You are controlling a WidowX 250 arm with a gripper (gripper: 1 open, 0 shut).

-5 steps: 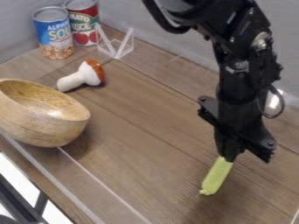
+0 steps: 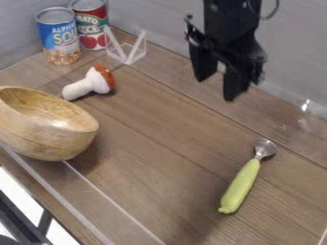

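My black gripper [image 2: 219, 75] hangs at the top right of the camera view, raised above the back of the table, open, with nothing visible between its fingers. A green-handled utensil [image 2: 240, 183] with a metal head lies on the right part of the wooden table [image 2: 166, 163]. A wooden bowl [image 2: 44, 130] sits at the left edge. A white object with an orange and red cap [image 2: 90, 82] lies on its side behind the bowl.
An Alphabet soup can [image 2: 60, 37] and a tomato can [image 2: 92, 21] stand at the back left corner, beside a white wire-like shape [image 2: 125, 50]. The middle of the table is clear. A wall runs along the back.
My gripper has moved up and back, away from the green utensil, which is now fully visible and lies where it was.
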